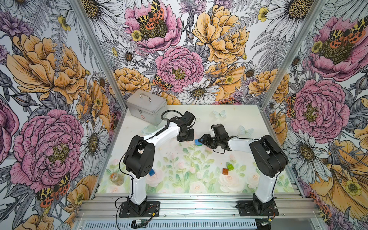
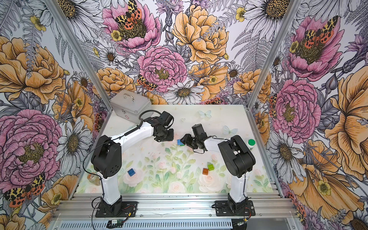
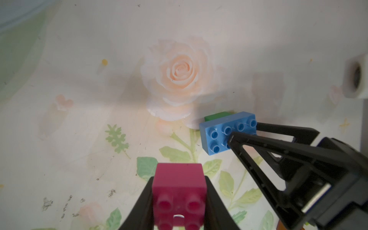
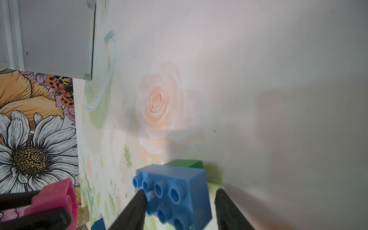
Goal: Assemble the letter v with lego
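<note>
In the left wrist view my left gripper is shut on a pink brick, hanging above the table left of centre. A blue brick lies studs-sideways against a green brick at mid-table; whether they are joined I cannot tell. My right gripper is at the blue brick, its parted fingers either side of it; whether they touch it is unclear. In the top left view both grippers sit near the middle, left behind and left of right.
A metal box stands back left. A loose blue brick is front left, orange and lime bricks front right. A green-lidded container is at the right, a jar at left. The back right is clear.
</note>
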